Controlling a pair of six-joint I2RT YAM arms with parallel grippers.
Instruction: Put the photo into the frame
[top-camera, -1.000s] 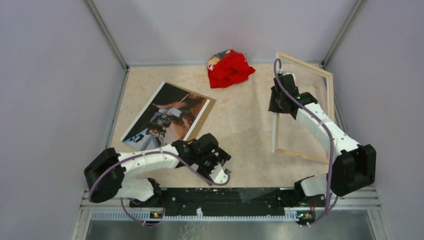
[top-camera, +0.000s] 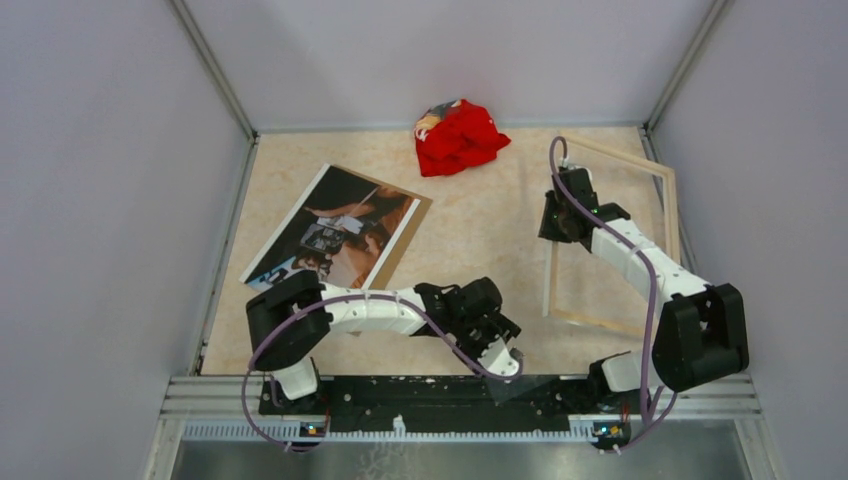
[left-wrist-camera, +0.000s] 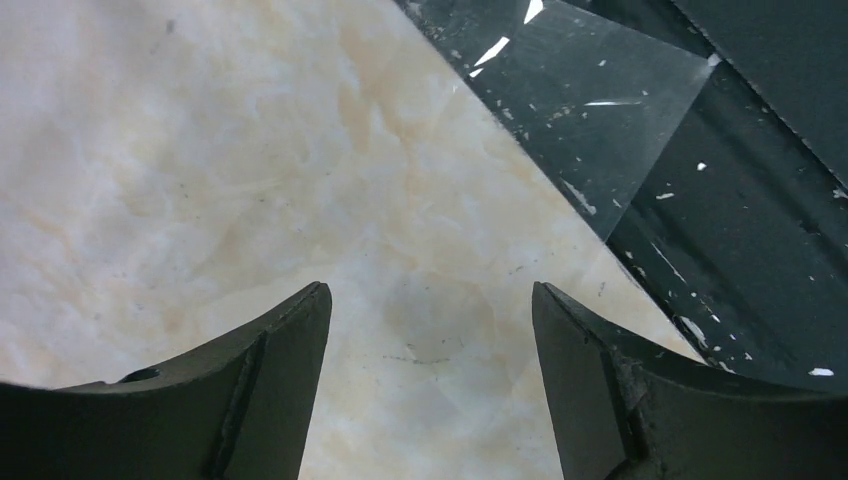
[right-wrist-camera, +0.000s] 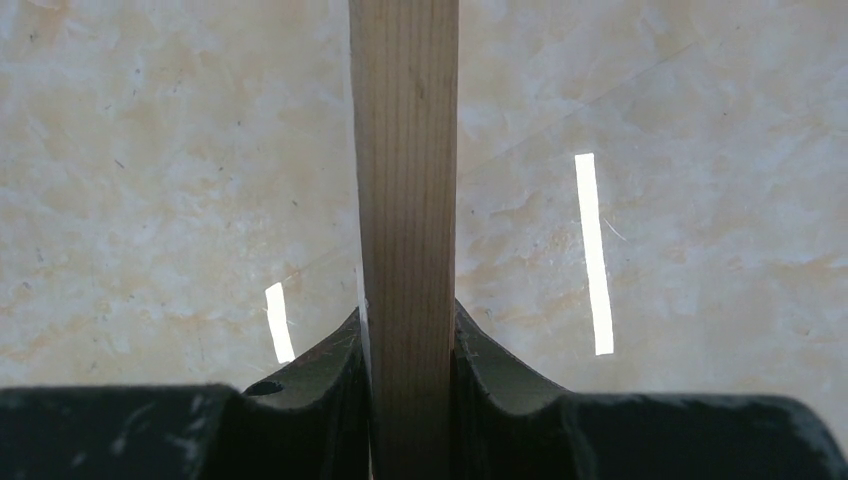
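My right gripper (top-camera: 553, 222) is shut on the left rail of the pale wooden frame (top-camera: 672, 215). In the right wrist view, that rail (right-wrist-camera: 408, 150) runs straight between the fingers. The photo (top-camera: 330, 230), a dark print with a white border and brown backing edge, lies tilted on the left of the table. My left gripper is open with nothing between its fingers, over the table's front edge, right of centre. A clear sheet (left-wrist-camera: 600, 105) sticks out past that edge. Its glossy reflections and a faint edge also show below the rail in the right wrist view.
A crumpled red cloth (top-camera: 460, 138) lies at the back middle. A dark strip (top-camera: 420, 400) runs along the front of the table. Bare tabletop (top-camera: 480, 235) stretches between photo and frame. Grey walls stand on both sides and behind.
My left gripper has moved right along the front edge and a little toward the front. The frame has shifted slightly right and toward the front with my right gripper. Photo and cloth have stayed put.
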